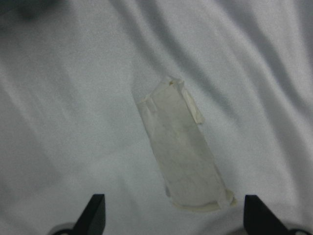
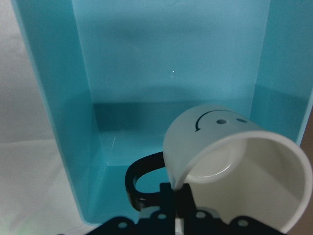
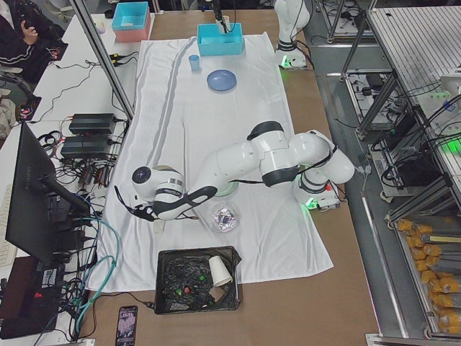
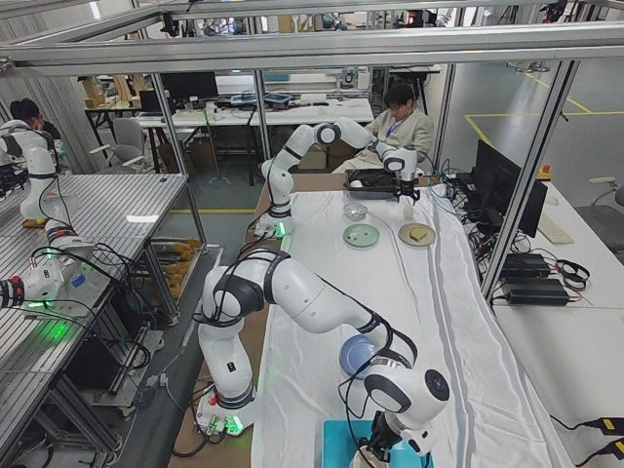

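My right gripper is shut on a white mug with a smiley face and black handle, held tilted over the blue bin at the far end in the camera left view. My left gripper stands open above the white cloth; below it in the left wrist view lies a flat translucent taped strip, nothing between its fingers.
A black tray with cups and scraps sits at the near edge. A foil dish, green plate, tan plate with a yellow item, blue plate and blue cup are on the cloth.
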